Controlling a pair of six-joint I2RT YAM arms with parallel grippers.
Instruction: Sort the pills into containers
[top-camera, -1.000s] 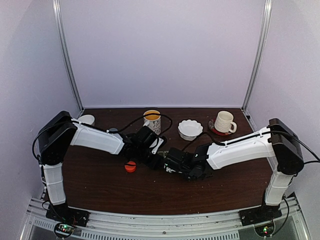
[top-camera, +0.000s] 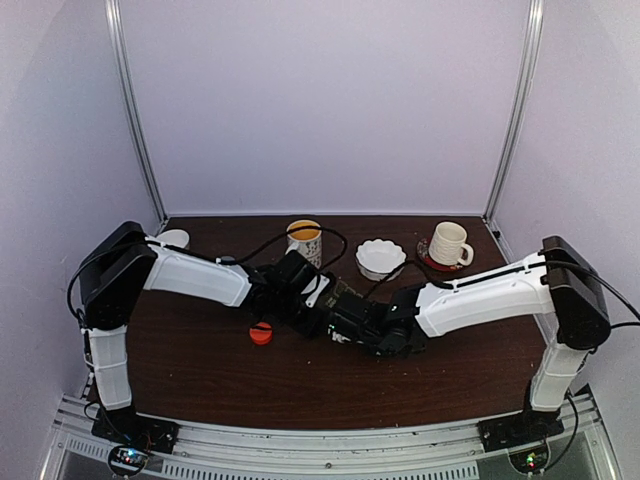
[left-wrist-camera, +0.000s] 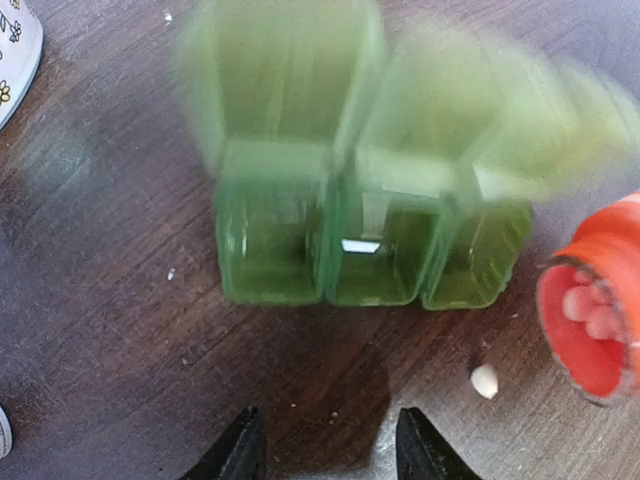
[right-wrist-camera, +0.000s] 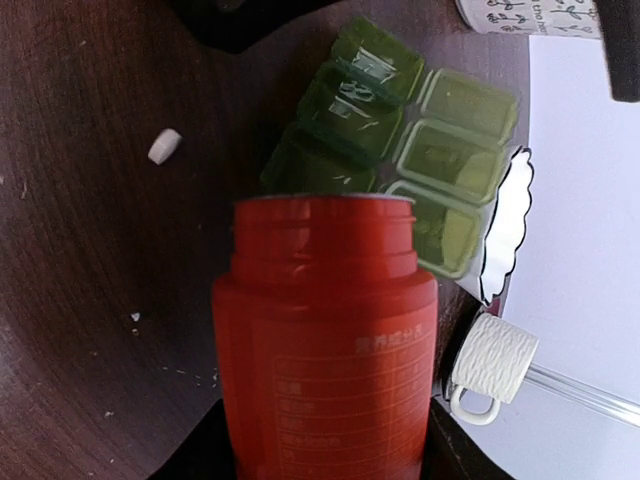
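Observation:
A green pill organizer (left-wrist-camera: 275, 260) lies on the table, its lids raised, several compartments facing up. Only a white glint shows in its middle compartment, seen in the left wrist view. A white pill (left-wrist-camera: 485, 381) is on the bare wood near the organizer. My right gripper is shut on a red bottle (right-wrist-camera: 325, 330), uncapped and tilted, its mouth near the organizer; several pills (left-wrist-camera: 590, 305) show inside. My left gripper has its fingers apart in front of the organizer, nothing between them. A red cap (top-camera: 261, 333) lies left of centre.
Behind the arms stand a patterned cup (top-camera: 304, 242), a white scalloped bowl (top-camera: 380, 258) and a white mug (top-camera: 450, 243) on a red saucer. Small white crumbs dot the wood. The table's front is clear. Both grippers are close together at the centre.
My right arm is now slightly to the right of where it was a second ago. The left arm looks nearly still.

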